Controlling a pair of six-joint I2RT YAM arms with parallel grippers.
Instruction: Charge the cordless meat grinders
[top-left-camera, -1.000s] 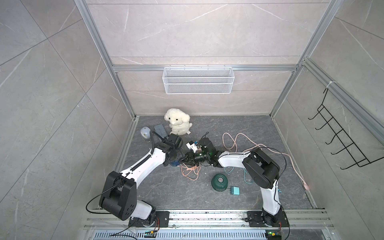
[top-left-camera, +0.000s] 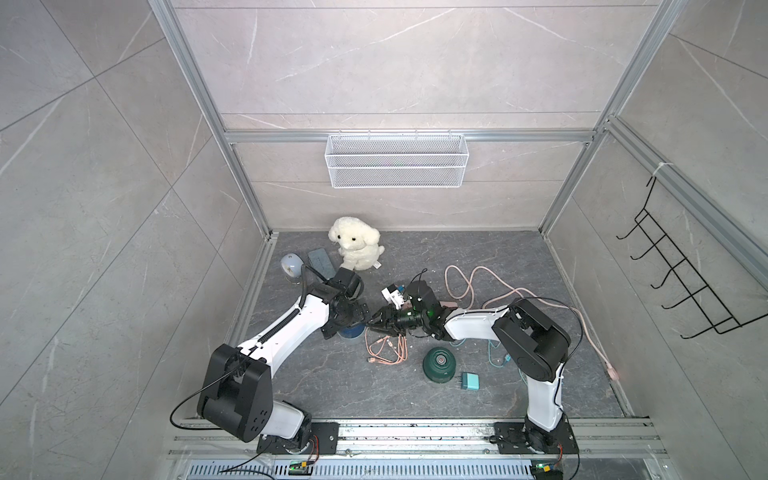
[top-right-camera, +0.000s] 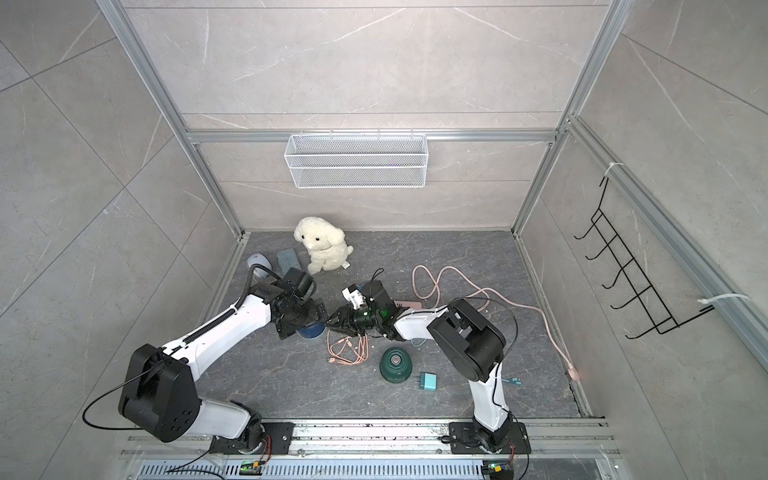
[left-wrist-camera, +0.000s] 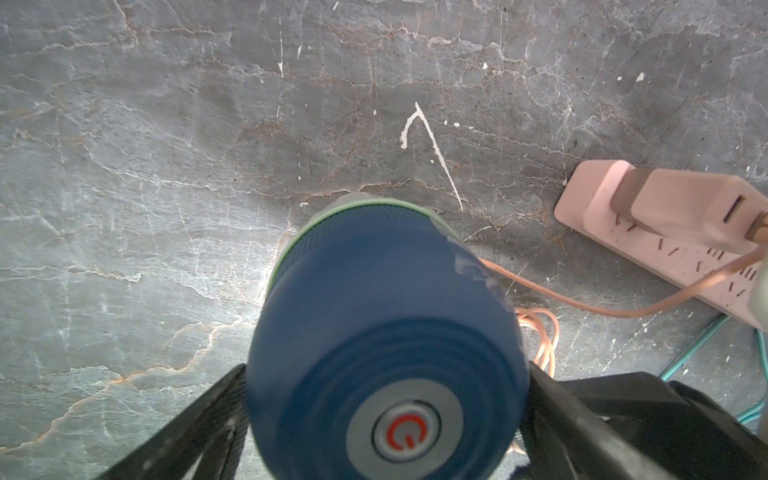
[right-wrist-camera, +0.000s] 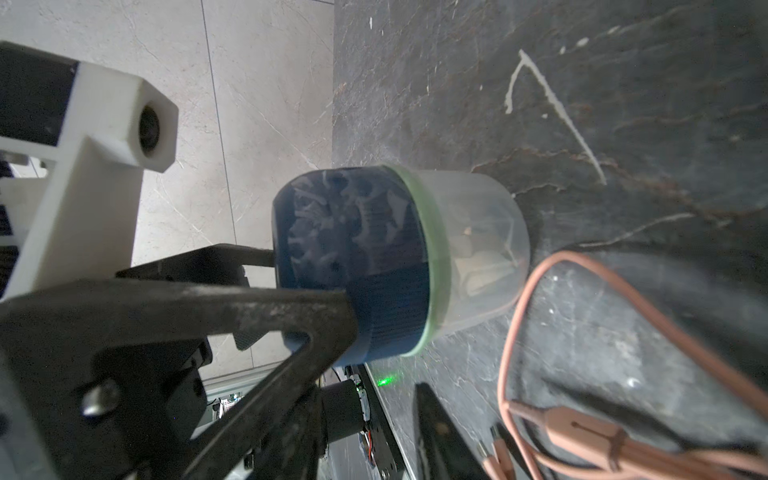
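A blue-capped grinder (left-wrist-camera: 384, 304) with a clear cup (right-wrist-camera: 480, 248) stands upright on the table. My left gripper is open around its blue top, one finger on each side. Close to its right in the top left view is my right gripper (top-left-camera: 379, 323), its fingertips (right-wrist-camera: 436, 440) part open with nothing visible between them. An orange cable (right-wrist-camera: 632, 296) lies looped beside the grinder's base, with its connector (right-wrist-camera: 588, 438) near those fingertips. The second grinder, dark green (top-left-camera: 439, 365), sits at the front middle. Whether the cable enters the blue grinder cannot be seen.
A pink power strip (left-wrist-camera: 588, 200) holds a pink adapter (left-wrist-camera: 696, 204) with the orange cable. A teal adapter (top-left-camera: 469, 381) lies right of the green grinder. At the back are a white plush dog (top-left-camera: 357, 242), a grey pad (top-left-camera: 321, 262) and a pale rounded object (top-left-camera: 292, 265).
My right gripper has shifted slightly right, away from the blue grinder. More of the orange cable now lies bunched below it. The left arm has barely moved.
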